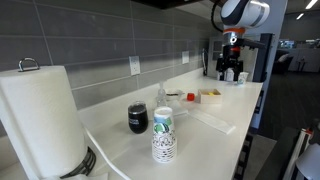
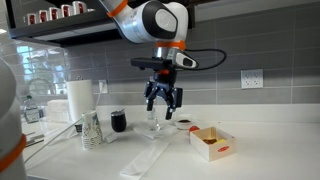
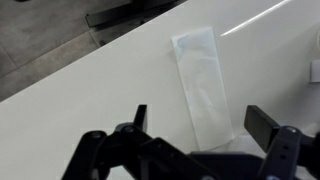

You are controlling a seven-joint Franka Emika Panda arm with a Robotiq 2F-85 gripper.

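Note:
My gripper [image 2: 161,104] hangs in the air over the counter with its fingers apart and nothing between them. In the wrist view its two dark fingers [image 3: 262,124] stand on either side of a flat, whitish translucent strip [image 3: 203,85], which lies on the counter below. The same strip [image 2: 147,159] is near the front of the counter in exterior view 2. Behind the gripper in that view is a clear container [image 2: 160,127], partly hidden. A small open box [image 2: 211,145] with colourful contents sits to the right.
A stack of paper cups [image 1: 164,138], a black tumbler [image 1: 138,118] and a paper towel roll [image 1: 45,120] stand toward one end of the counter. A small red object [image 1: 191,97] lies near the box. Right of the box, the counter [image 2: 280,150] is bare.

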